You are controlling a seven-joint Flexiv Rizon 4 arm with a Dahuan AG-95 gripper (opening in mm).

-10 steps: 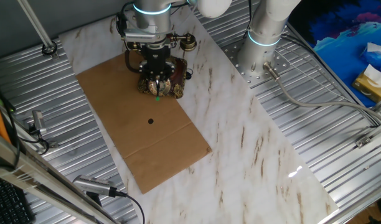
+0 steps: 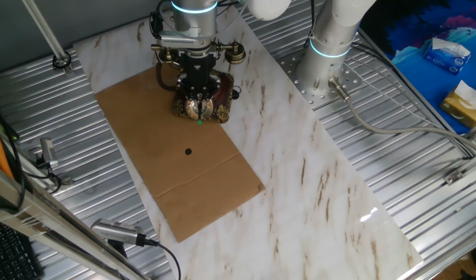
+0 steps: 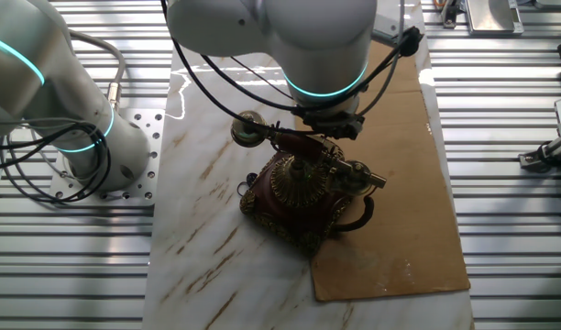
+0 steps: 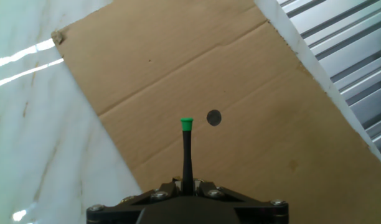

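An ornate old-style telephone (image 3: 271, 209), dark red with brass trim, stands partly on the cardboard sheet (image 2: 145, 117) and partly on the marble-patterned table. Its brass handset (image 3: 303, 147) lies across the top. My gripper points down over the telephone in exterior view 1 and looks shut. A thin black rod-like tip with a green end (image 2: 199, 122) sticks out from it; whether this is the closed fingers or a held rod is unclear. Exterior view 2 hides the lower part of the gripper behind the telephone. On the bare cardboard lies a small dark disc (image 2: 188, 152).
The marble-patterned table (image 2: 300, 179) is clear on the right and toward the front. A robot base (image 2: 323, 74) stands at the back right. A camera (image 2: 117, 232) is at the front left edge. Tissue packs (image 2: 448, 54) lie far off.
The arm and gripper have shifted very slightly to the right in exterior view 1. A blue tissue pack at the far right has moved left. Telephone, cardboard and disc are unmoved.
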